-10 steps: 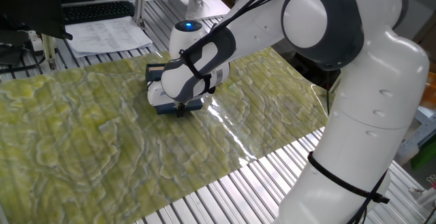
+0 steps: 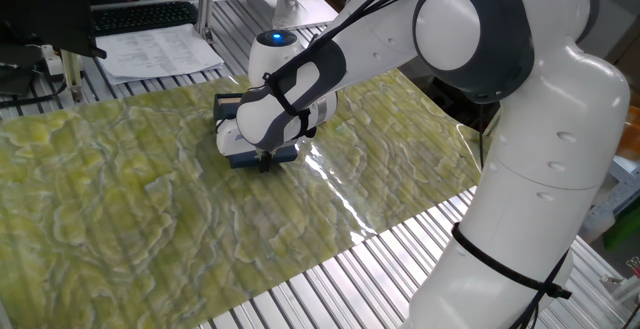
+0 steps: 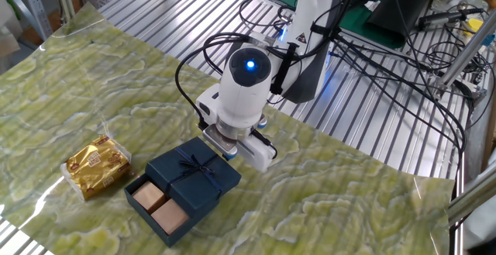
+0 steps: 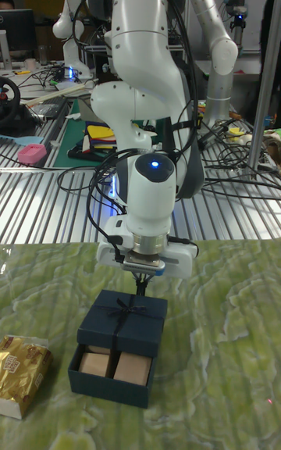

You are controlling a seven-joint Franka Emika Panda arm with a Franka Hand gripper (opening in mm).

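A dark blue box (image 3: 180, 235) sits on the green patterned sheet, two beige blocks (image 3: 172, 216) showing in its uncovered part. Its lid (image 3: 177, 164), tied with a dark ribbon bow, lies shifted back over the rest of the box. My gripper (image 4: 142, 285) points down at the lid's rear edge, on the arm's side. Its dark fingers stand close together near the middle of the hand, and they look shut. Whether they touch the lid or pinch anything thin cannot be made out. From exterior view 1, the hand hides much of the box and lid (image 2: 243, 161).
A gold-wrapped packet (image 3: 96, 167) lies beside the box, apart from it. The sheet (image 3: 341, 201) is clear on the box's other side. Loose cables (image 3: 380, 92) trail over the slatted metal table behind. Papers (image 2: 160, 52) and a keyboard (image 2: 145, 16) lie off the sheet.
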